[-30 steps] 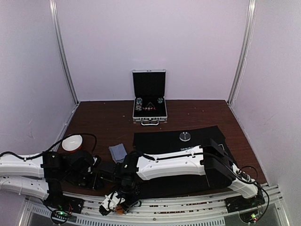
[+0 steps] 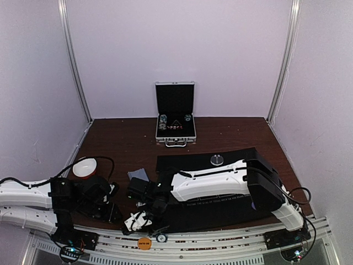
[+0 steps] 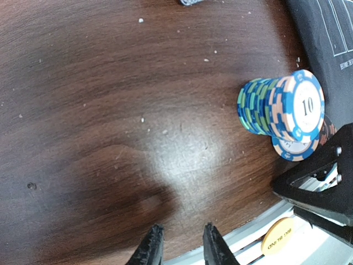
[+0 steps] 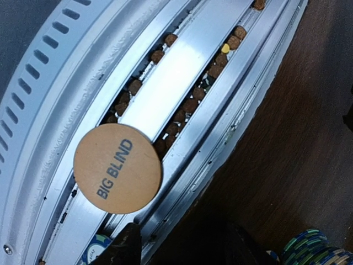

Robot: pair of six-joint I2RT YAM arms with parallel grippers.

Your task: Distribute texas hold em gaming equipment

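An orange disc marked BIG BLIND [image 4: 117, 168] lies flat on the metal rail. My right gripper has its fingers apart beside this disc, and nothing shows between them. A blue chip [image 4: 96, 249] lies on the rail, partly behind a right finger. In the left wrist view a chip stack [image 3: 306, 107], its top marked 10, stands by the right gripper's fingers [image 3: 306, 176], with another chip [image 3: 295, 149] at its foot. My left gripper points over bare wood. A narrow gap shows between its fingertips; whether anything is held lower down is hidden.
An open silver chip case [image 2: 175, 132] stands at the back. The black mat [image 2: 242, 157] carries a clear round piece [image 2: 217, 160]. A white bowl [image 2: 84, 167] and blue-grey cards [image 2: 138, 174] are at left. Between case and mat the wood is free.
My right gripper moved from over the orange disc up and to the right, uncovering the disc on the rail. The left arm looks still.
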